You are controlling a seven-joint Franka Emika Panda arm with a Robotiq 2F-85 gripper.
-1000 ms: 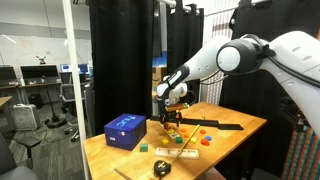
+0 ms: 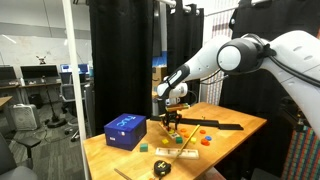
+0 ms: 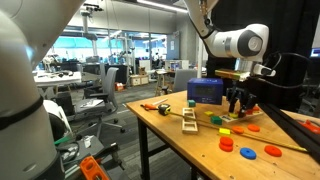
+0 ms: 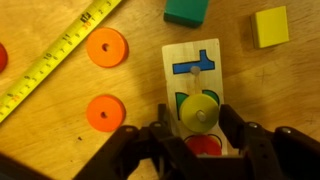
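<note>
In the wrist view a yellow disc lies over a light wooden board printed with a blue "1". My gripper stands over that board, its fingers part open on either side of the disc. A gap shows between the left finger and the disc; the right finger is closer to it. Below the yellow disc a red piece is partly hidden by the gripper. Exterior view 2 shows the gripper low over the table.
Two orange discs, a yellow tape measure, a green block and a yellow block lie around the board. A blue box stands on the table. Several coloured discs lie nearby.
Over the last second the arm looks nearly still in exterior view 1. No object has visibly shifted.
</note>
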